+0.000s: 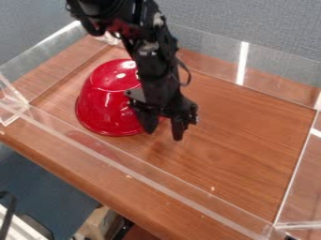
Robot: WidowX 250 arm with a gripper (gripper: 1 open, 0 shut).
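Note:
A glossy red bowl [103, 99], apparently upside down, rests on the wooden tabletop [226, 159] at the left of centre. My black gripper [163, 127] hangs low over the wood at the bowl's right side, overlapping part of it in this view. Its two fingers stand apart, with nothing visible between them.
Clear plastic walls [243, 58] border the work surface. The right and front parts of the tabletop are free. Dark cables and a small block [98, 223] are below the table's front left edge.

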